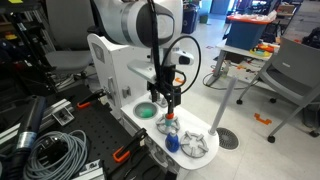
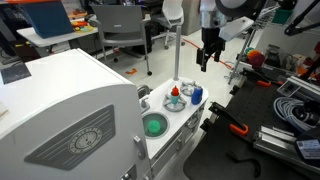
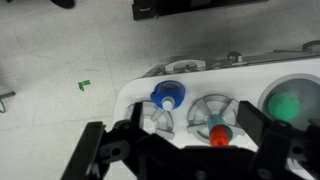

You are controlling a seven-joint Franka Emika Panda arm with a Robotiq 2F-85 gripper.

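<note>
My gripper hangs above the small white kitchen counter, open with nothing between its fingers. In the wrist view its dark fingers spread across the lower part of the picture. On the counter stands a blue object with a pale top, near the edge and beside one burner. A teal item with a red top stands on the other burner. Inside the round sink lies something green. In the second exterior view, my gripper is higher than these things and apart from them.
A faucet rises by the sink. A tall white cabinet stands at the counter's sink end. Black rails with a red-marked clamp and coiled cable lie on the dark table side. Open floor surrounds the counter's far end.
</note>
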